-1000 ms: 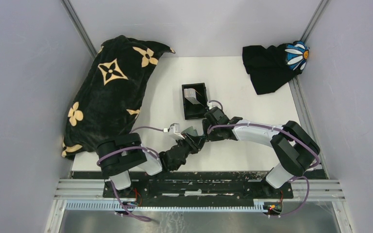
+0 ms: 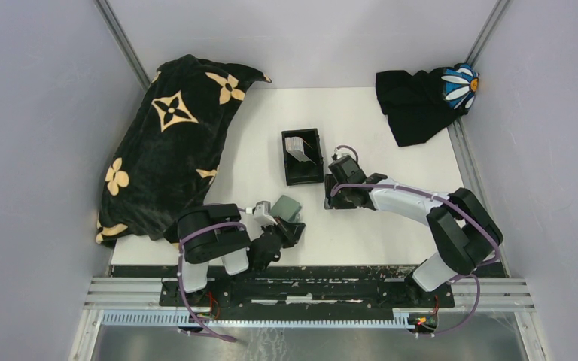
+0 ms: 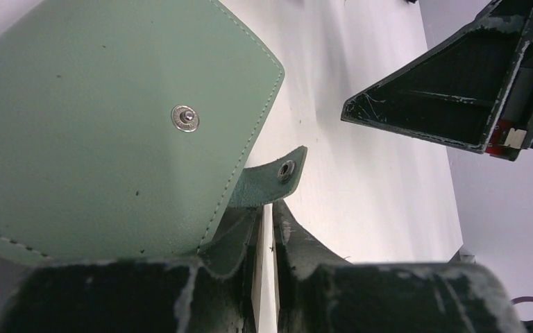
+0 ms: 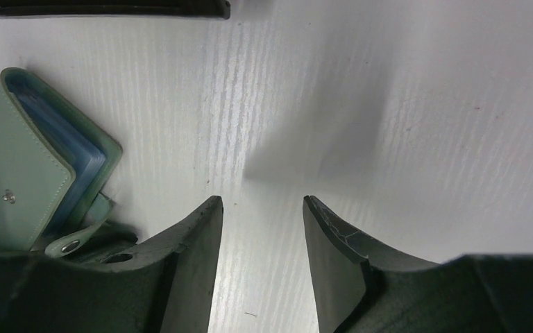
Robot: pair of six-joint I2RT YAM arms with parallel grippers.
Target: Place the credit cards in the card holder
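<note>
The green card holder (image 2: 286,208), with a snap stud on its cover and stitched edges, lies on the table before my left gripper (image 2: 301,231). In the left wrist view the fingers of that gripper stand slightly apart, with a narrow strip of white table between them. Its tips are right at the holder's strap (image 3: 272,181), whose snap end sticks out free. My right gripper is open over bare table, to the right of the holder (image 4: 24,170), whose edge shows bluish clear sleeves. White cards (image 2: 295,145) lie in the black box (image 2: 302,180).
The black box stands just behind both grippers. A black patterned blanket (image 2: 171,143) covers the left side, and a black cloth (image 2: 415,113) lies at the back right. Bare table (image 2: 387,241) extends at the front right.
My right gripper has drawn back to the right, away from the left one. The left gripper has shifted slightly left and toward the front, and the holder shows more fully.
</note>
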